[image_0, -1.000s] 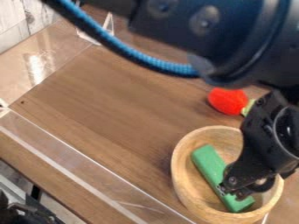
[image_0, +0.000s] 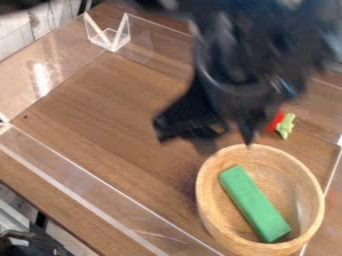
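My dark gripper (image_0: 211, 125) is blurred, raised above the wooden surface, up and left of a wooden bowl (image_0: 214, 210). Whether it is open or shut, and what is between its fingers, I cannot tell. A green block (image_0: 253, 203) lies inside the bowl. A small red and green object (image_0: 281, 124) shows behind the gripper at the right, mostly hidden.
Bare wooden surface (image_0: 107, 120) fills the left and middle. Clear plastic edging runs along its front left and back, with a clear holder (image_0: 108, 33) at the top left corner.
The gripper has moved up and left, out of the bowl, and now hides most of the red object. The green block still lies in the bowl.
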